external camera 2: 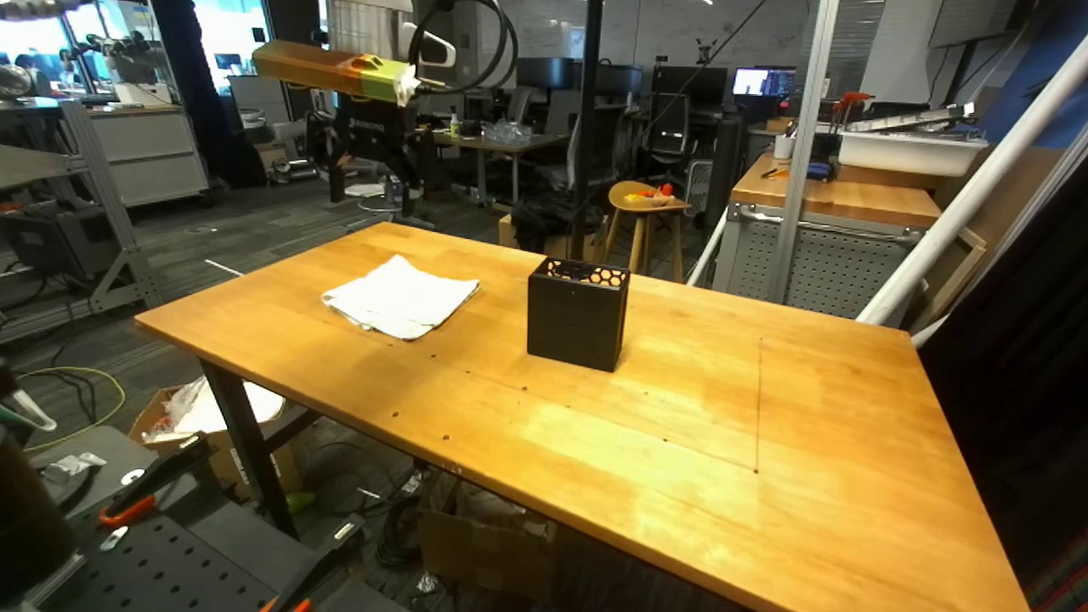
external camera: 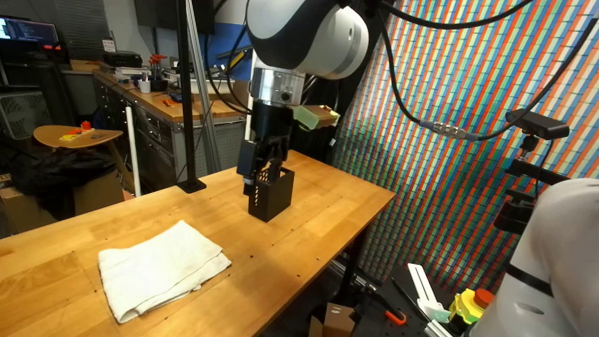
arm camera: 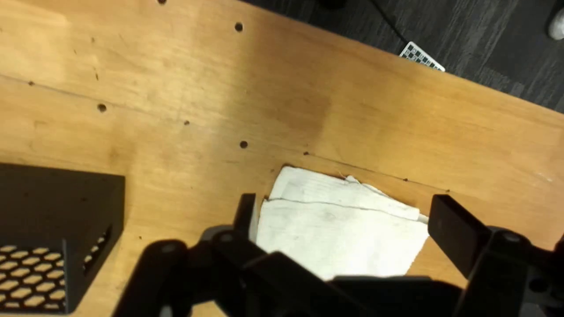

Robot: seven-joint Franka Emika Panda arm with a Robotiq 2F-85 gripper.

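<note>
A folded white cloth (external camera: 163, 269) lies flat on the wooden table. In the wrist view, part of this cloth (arm camera: 343, 232) shows below and between the spread fingers of my gripper. Nothing is held; the gripper is open, pointing down. The second exterior view has the gripper (external camera 2: 373, 194) well above table height, over the cloth's side of the table. From the first exterior view, the gripper (external camera: 260, 179) overlaps the black holder (external camera: 275, 196) in the picture. That box-shaped holder (external camera 2: 574, 325), with honeycomb cut-outs, stands upright beside the cloth, apart from it.
The table (external camera 2: 663, 439) is bare apart from the cloth and holder, with wide free room beyond the holder. A black post (external camera: 188, 112) rises at the table's far edge. In the wrist view, the holder (arm camera: 79, 195) stands at the left.
</note>
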